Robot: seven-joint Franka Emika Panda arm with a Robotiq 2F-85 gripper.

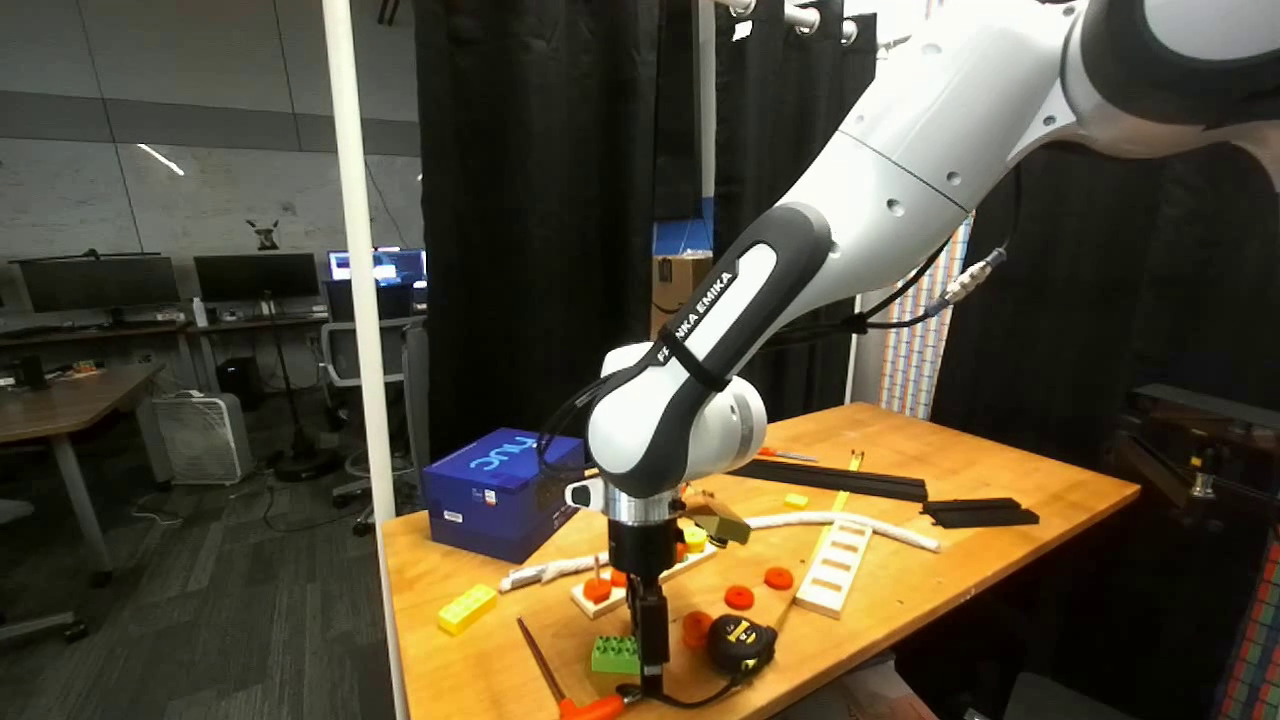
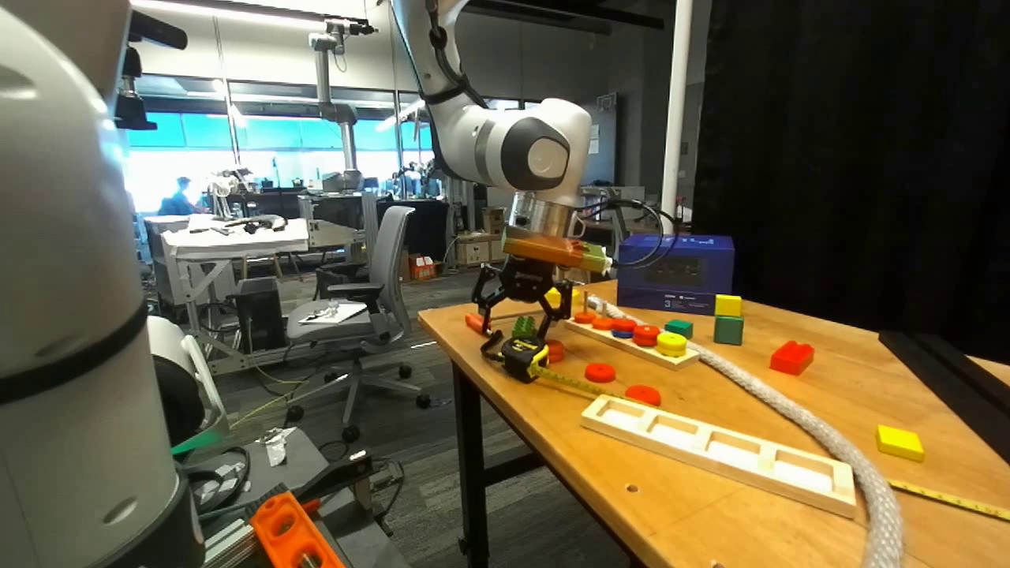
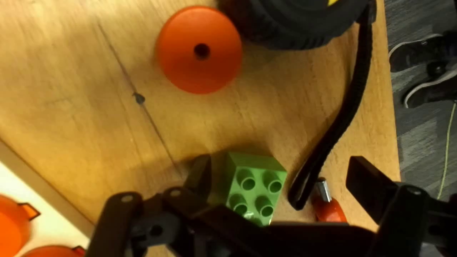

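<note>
A green toy brick [image 3: 256, 190] with round studs sits low in the wrist view, between the two spread fingers of my gripper and closer to the left one. My gripper is open and holds nothing. From the side, the brick [image 1: 614, 654] shows just left of the gripper [image 1: 651, 690], which reaches down close to the tabletop and hides part of it. In the second exterior view the gripper [image 2: 512, 330] straddles the brick [image 2: 523, 327] near the table's corner.
A black tape measure [image 2: 523, 359] and an orange disc [image 3: 199, 50] lie close by. The tape's black strap [image 3: 338, 128] and an orange-handled screwdriver [image 1: 590, 709] run beside the brick. A pegged wooden board [image 1: 596, 601] and a blue box [image 1: 498, 494] stand farther back.
</note>
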